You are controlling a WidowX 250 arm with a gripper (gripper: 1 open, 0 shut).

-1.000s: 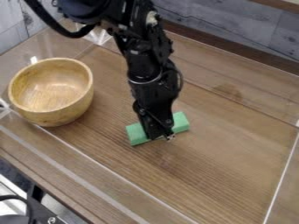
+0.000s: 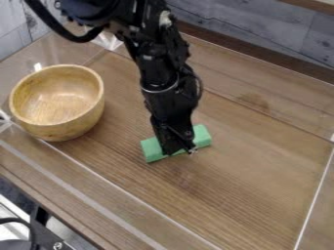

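A black robot arm reaches down from the top of the camera view to the middle of the wooden surface. Its gripper [image 2: 174,143] is low over a green rectangular object [image 2: 156,149], which lies flat and is partly covered by the fingers. I cannot tell whether the fingers are open or closed on it.
A round tan bowl [image 2: 59,84] sits to the left, apart from the green object. The wooden surface [image 2: 248,176] is clear to the right and in front. A raised wall runs along the back right. Cables show at the lower left.
The gripper has shifted very slightly over the green object, which sits in nearly the same place.
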